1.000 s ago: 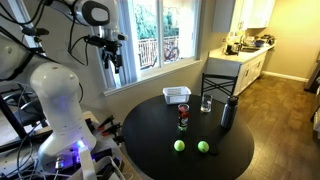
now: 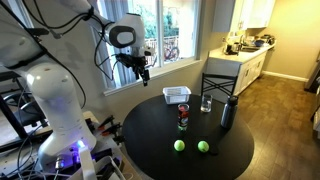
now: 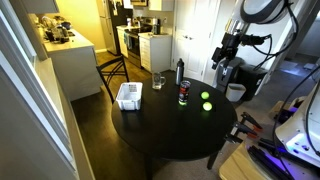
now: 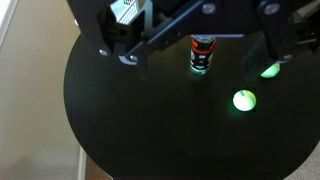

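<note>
My gripper (image 2: pixel 134 72) hangs well above the table's window side in exterior view 1, its fingers apart with nothing seen between them. On the round black table (image 2: pixel 145 142) stands a red and black can (image 2: pixel 183 117), upright. Two green round fruits or balls (image 2: pixel 179 146) lie toward the near side. A white basket (image 2: pixel 176 95) sits at the back by the window. In the wrist view, the can (image 4: pixel 202 55) shows far below the gap between the fingers, and one green ball (image 4: pixel 244 100) lies near it.
A clear glass (image 2: pixel 206 102) and a tall black bottle (image 2: pixel 229 112) stand at the table's far right. Behind them is a black chair (image 2: pixel 218 84). The window wall (image 2: pixel 150 91) borders the table's back left. Much of the tabletop is bare.
From high at the left, the gripper has swung right, toward the table, in exterior view 1. The objects on the table stay where they were.
</note>
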